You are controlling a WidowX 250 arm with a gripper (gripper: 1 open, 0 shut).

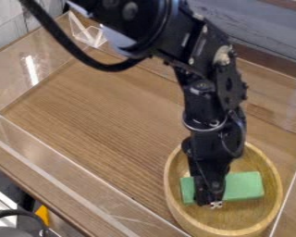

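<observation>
A green rectangular block point(242, 186) lies in a round tan wooden bowl point(265, 214) at the lower right of the camera view. My black gripper point(214, 195) reaches down into the bowl over the block's left part, shut on the block as far as can be seen; its fingers cover part of the block.
The wooden table point(101, 120) is clear to the left and behind the bowl. Clear panels border the table, with a white wall at the back. A cable and a small yellow object point(42, 216) sit beyond the lower left edge.
</observation>
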